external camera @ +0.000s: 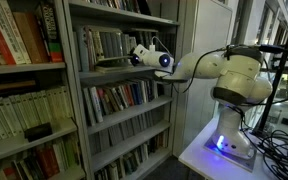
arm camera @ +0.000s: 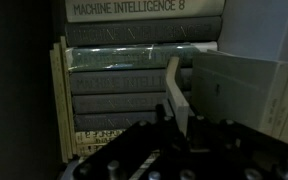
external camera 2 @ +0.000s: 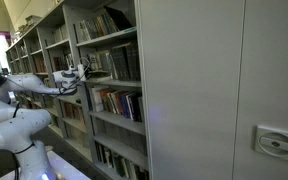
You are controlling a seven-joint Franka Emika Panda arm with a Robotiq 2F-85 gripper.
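In the wrist view, a pale, narrow object (arm camera: 177, 100), perhaps a thin book or its edge, runs down to my dark fingers. My gripper is shut on its lower end; the fingertips are dark and hard to make out. Behind it, grey and green book spines (arm camera: 119, 82) fill the shelf, one lettered "MACHINE INTELLIGENCE 8". In exterior view 1 the gripper (external camera: 134, 54) reaches in at the upper shelf, against the books there. What it holds is too small to tell in the exterior views.
A grey box-like block (arm camera: 239, 85) stands close on the right in the wrist view. Bookcase shelves (external camera: 119, 70) lie above and below the arm. A white tabletop (external camera: 209, 160) carries the arm's base. Cables (external camera: 279, 155) lie behind the base.
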